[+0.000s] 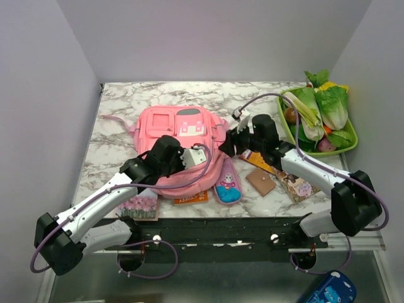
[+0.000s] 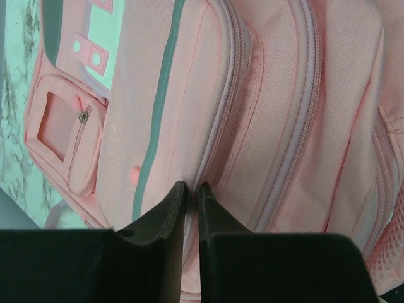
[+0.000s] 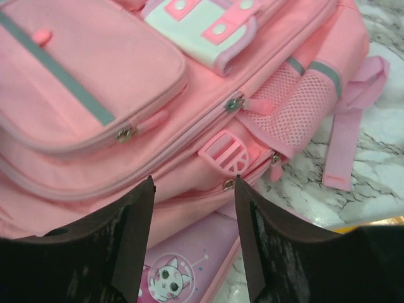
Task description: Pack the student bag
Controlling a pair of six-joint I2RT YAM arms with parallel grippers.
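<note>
The pink bag (image 1: 170,120) lies on the marble table, its front pocket upward. In the left wrist view my left gripper is shut on a fold of the bag's pink cloth along a zipper seam. At the bag's right side, in the right wrist view, my right gripper stands part open, nothing between its fingers, facing the zipper pulls (image 3: 235,103). A pencil case (image 1: 228,184) lies partly beneath the bag's right edge. Around the bag's front lie an orange book (image 1: 192,197) and a flowered book (image 1: 140,205), both partly covered.
A brown notebook (image 1: 260,182) and a patterned book (image 1: 294,185) rest right of the pencil case, the latter partly behind my right arm. A green basket (image 1: 355,136) of vegetables stands at the far right. Bare table (image 1: 252,91) shows behind the bag.
</note>
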